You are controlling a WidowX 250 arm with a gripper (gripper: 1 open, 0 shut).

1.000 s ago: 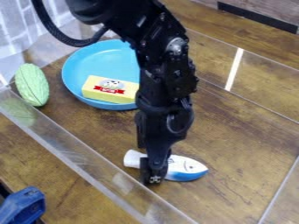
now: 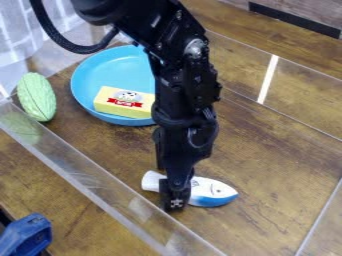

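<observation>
My black gripper (image 2: 175, 188) is lowered at the centre of the view, over a white and blue tube-shaped item (image 2: 209, 192) lying on the wooden surface. The fingertips are at the item, toward its left part; the fingers stand open, and whether they touch it is hard to tell.
A blue plate (image 2: 94, 70) holding a yellow box (image 2: 120, 102) stands behind at upper left, with a green corn-like object (image 2: 36, 96) beside it. A clear barrier edge (image 2: 107, 193) runs diagonally in front. A blue object (image 2: 23, 236) is at lower left. The right side is clear.
</observation>
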